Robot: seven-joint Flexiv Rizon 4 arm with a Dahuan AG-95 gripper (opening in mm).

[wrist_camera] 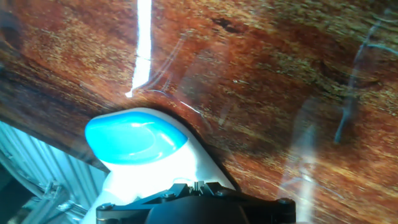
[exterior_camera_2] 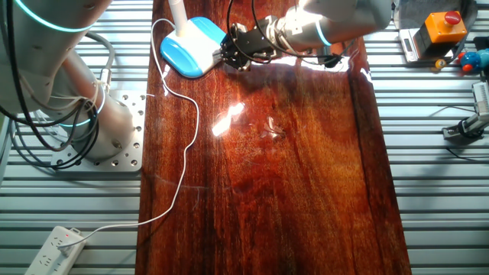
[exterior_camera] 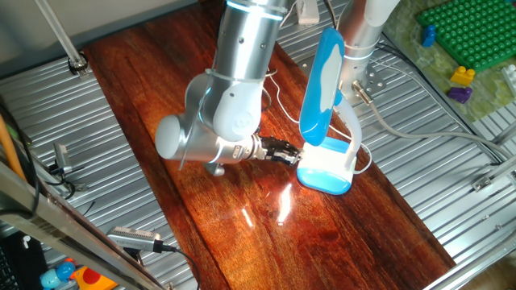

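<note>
A blue and white desk lamp stands on the wooden table, its blue-edged base flat on the wood and its long blue head raised above. My gripper is at the base's near side, tips very close to its white edge; whether they touch it cannot be told. In the wrist view the black fingertips of the gripper come together in front of the white part of the lamp base, with nothing visible between them. Exterior view 2 shows the gripper beside the base, the lamp's head out of frame.
A white cable runs from the lamp across the table to a power strip. Much of the wooden table is bare. A small camera sits at the table's left edge, and toy bricks lie far right.
</note>
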